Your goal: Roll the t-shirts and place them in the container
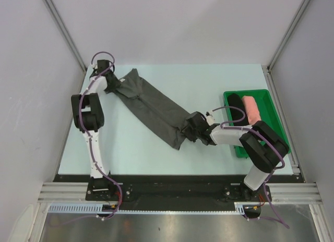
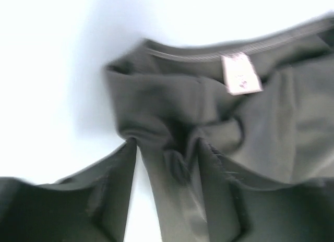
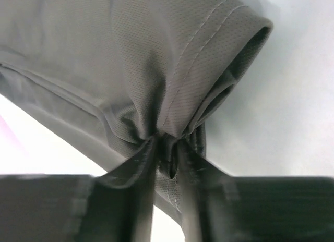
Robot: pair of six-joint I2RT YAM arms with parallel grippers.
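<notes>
A dark grey T-shirt (image 1: 154, 109) lies folded into a long strip, running diagonally across the white table. My left gripper (image 1: 112, 83) is at its upper-left end; in the left wrist view, a collar with a white label (image 2: 241, 74) sits above my blurred fingers, which are on the cloth. My right gripper (image 1: 188, 128) is at the lower-right end; in the right wrist view, the bunched hem (image 3: 203, 64) runs down between my close-set fingers. How firmly either gripper closes on the cloth is hard to see.
A green basket (image 1: 276, 117) at the right holds a black roll (image 1: 236, 107) and a pink roll (image 1: 251, 109). The white table (image 1: 120, 148) is clear at front left and back.
</notes>
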